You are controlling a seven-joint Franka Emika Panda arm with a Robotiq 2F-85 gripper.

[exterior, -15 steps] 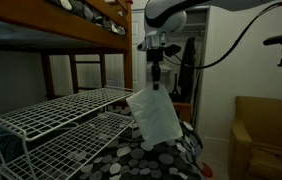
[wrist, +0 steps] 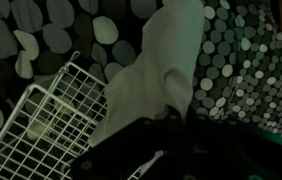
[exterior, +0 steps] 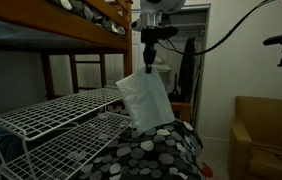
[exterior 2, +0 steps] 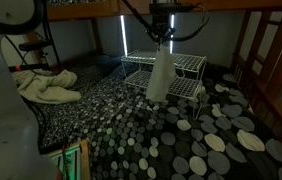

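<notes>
A pale cloth (exterior: 146, 100) hangs from my gripper (exterior: 149, 68), which is shut on its upper edge. In exterior view 1 the cloth dangles above the dotted bedspread, just right of the white wire rack (exterior: 71, 110). From the other side, the same cloth (exterior 2: 162, 75) hangs in front of the two-tier rack (exterior 2: 141, 60), beneath the gripper (exterior 2: 163, 44). The wrist view is dark; there the cloth (wrist: 161, 60) spreads away from the fingers and covers part of the rack (wrist: 46, 125).
The dotted bedspread (exterior 2: 131, 140) has free room in front of the rack. An upper bunk (exterior: 51, 22) overhangs the rack's left side. A brown armchair (exterior: 266, 135) stands at the right, and a wooden ladder (exterior 2: 266, 60) rises at the bed's side.
My gripper has shifted slightly left and upward in exterior view 1, carrying the cloth with it. The cloth's lower part swings a little differently; the grip stays shut.
</notes>
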